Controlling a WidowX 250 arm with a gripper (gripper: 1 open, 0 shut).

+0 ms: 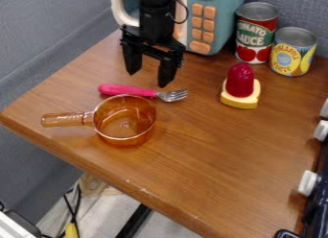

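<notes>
My black gripper hangs open above the back left of the wooden table, nothing between its fingers. Below it lies a pink-handled fork with silver tines. A translucent orange pan with its handle pointing left sits in front of the fork. To the right, a red object stands on a pale yellow piece.
A teal toy microwave stands at the back, beside a red-labelled can and a yellow can. A dark appliance with white knobs lines the right edge. The table's front middle is clear.
</notes>
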